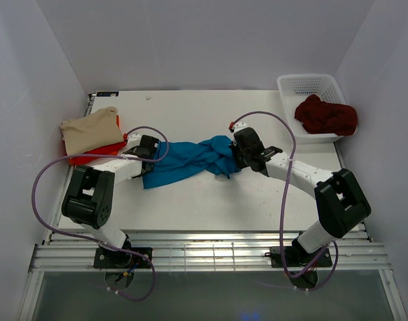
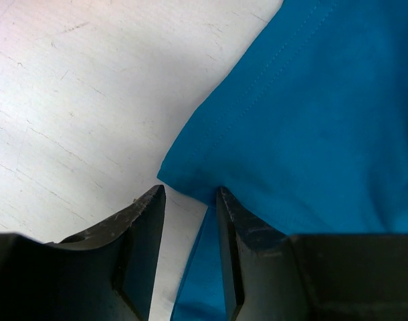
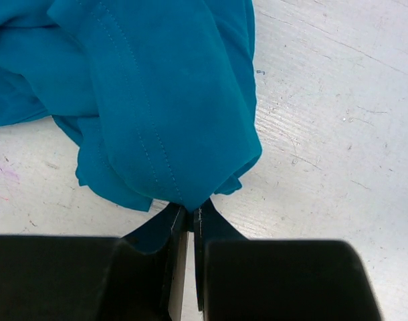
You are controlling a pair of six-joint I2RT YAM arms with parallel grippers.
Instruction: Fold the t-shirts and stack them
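Note:
A teal t-shirt [image 1: 180, 160] lies stretched and bunched across the middle of the table. My left gripper is open at its left end, fingertips at the fabric's corner, one over bare table and one on the cloth. My right gripper is shut on a folded edge of the teal t-shirt [image 3: 157, 100] at its bunched right end.
Folded beige [image 1: 87, 130] and red cloths are stacked at the left. A white basket [image 1: 294, 87] holding a dark red cloth [image 1: 324, 117] stands at the back right. The table's back and front are otherwise clear.

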